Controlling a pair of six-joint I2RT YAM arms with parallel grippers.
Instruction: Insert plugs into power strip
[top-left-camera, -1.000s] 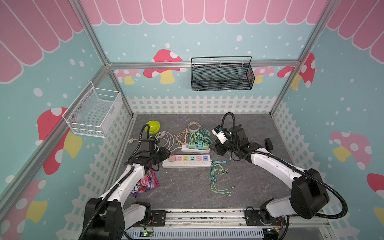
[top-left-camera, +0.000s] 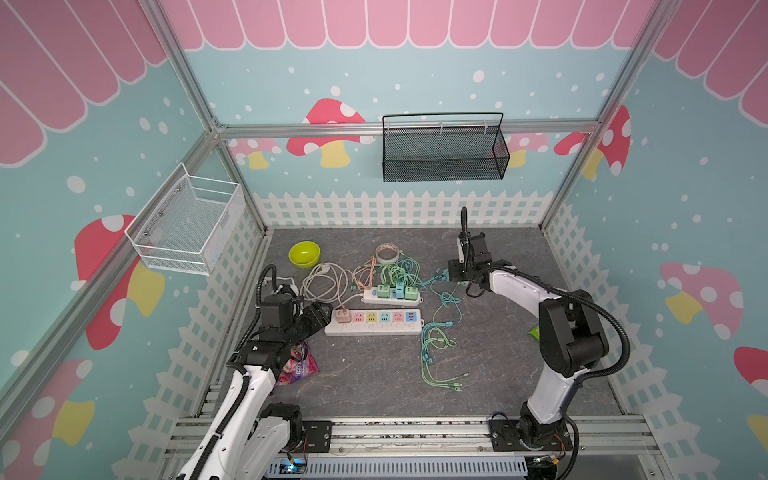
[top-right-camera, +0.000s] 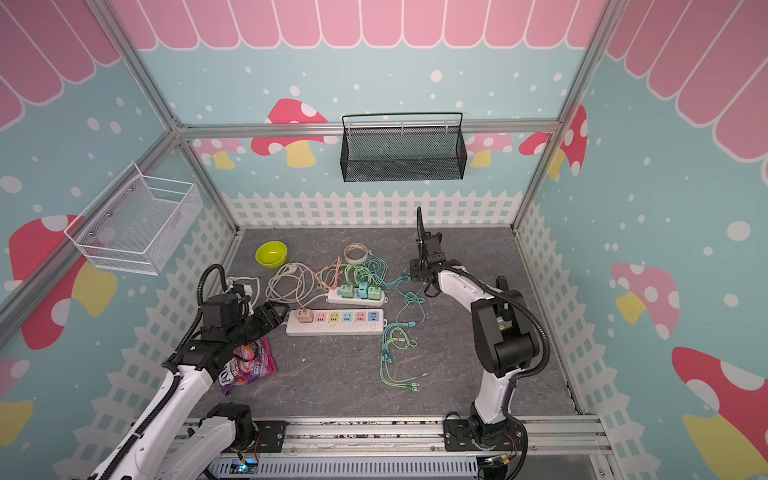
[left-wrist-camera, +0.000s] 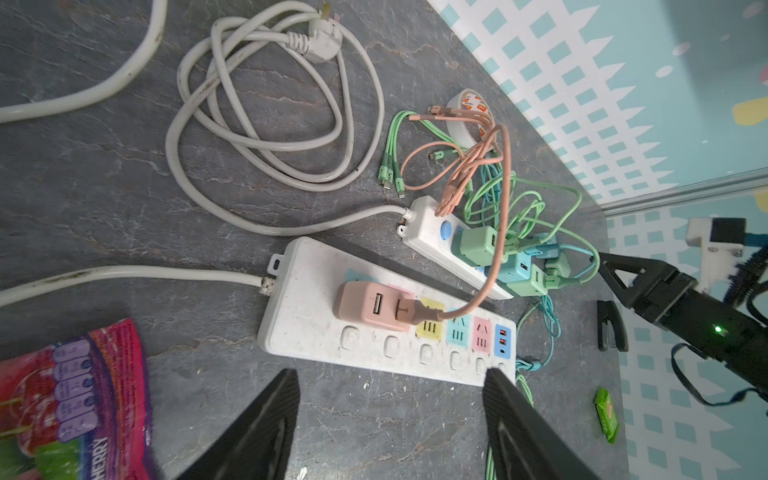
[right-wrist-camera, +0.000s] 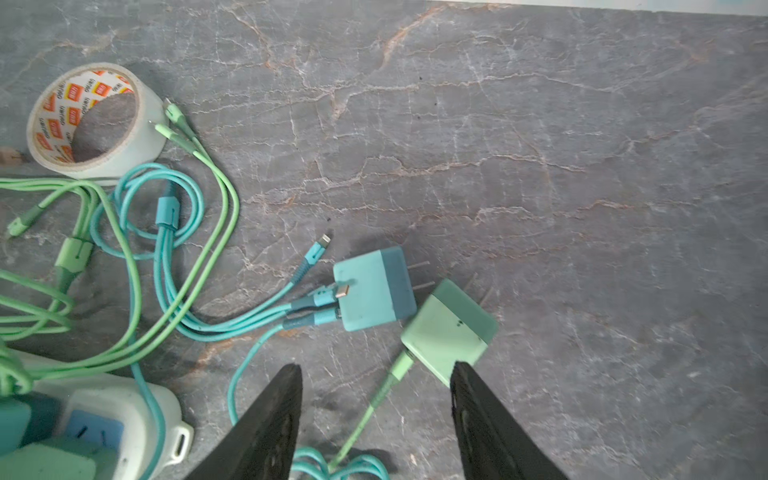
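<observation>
The long white power strip (top-left-camera: 373, 328) has a pink plug (left-wrist-camera: 360, 302) with a cable in its left end. My left gripper stands open and empty above the table left of this strip. The smaller strip (left-wrist-camera: 428, 236) behind holds several green and blue plugs (left-wrist-camera: 478, 245). In the right wrist view, a blue plug (right-wrist-camera: 372, 288) and a green plug (right-wrist-camera: 448, 328) lie loose on the table with cables attached, just beyond my right gripper, which is open and empty over the back right of the table.
A green bowl (top-left-camera: 304, 253), a tape roll (right-wrist-camera: 120, 156), coiled white cables (left-wrist-camera: 272, 144) and a snack bag (top-right-camera: 248, 368) lie around the strips. Baskets hang on the back and left walls. The front middle is mostly clear.
My right arm has swung toward the back, its gripper moving rearward and to the right. My left arm has risen and pulled slightly leftward from the pink plug.
</observation>
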